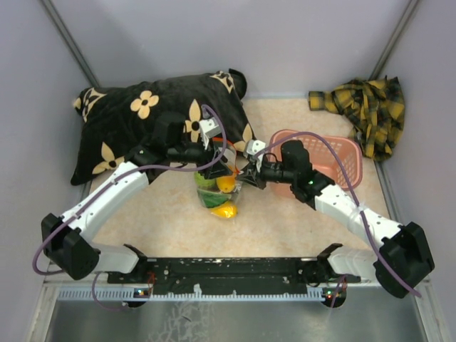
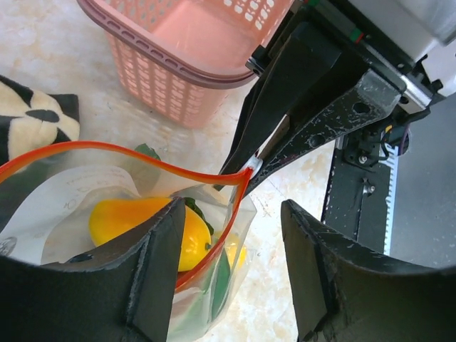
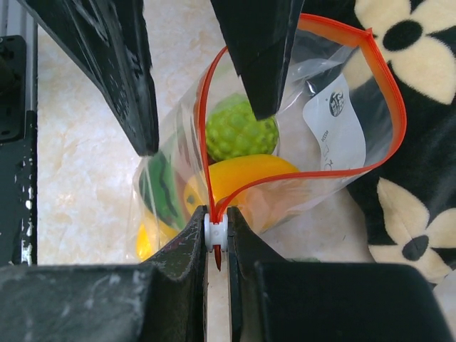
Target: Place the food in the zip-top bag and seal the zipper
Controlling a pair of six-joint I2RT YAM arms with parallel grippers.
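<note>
A clear zip bag [image 3: 285, 203] with a red-edged mouth stands in the middle of the table, its mouth gaping. Inside lie a green bumpy fruit [image 3: 241, 130], a yellow-orange food [image 3: 253, 178] and a dark green one [image 3: 160, 182]; low down shows another yellow piece [image 1: 225, 210]. My right gripper is shut on the white zipper slider [image 3: 216, 231] at one corner of the mouth. My left gripper is part open over the bag, the near red edge [image 2: 228, 224] running between its fingers without both touching it.
Right of the bag stands an empty-looking pink basket [image 1: 335, 153], close behind my right gripper. A black flowered cushion [image 1: 142, 107] fills the back left, and a yellow-black checked cloth [image 1: 370, 114] lies at the back right. The front table is clear.
</note>
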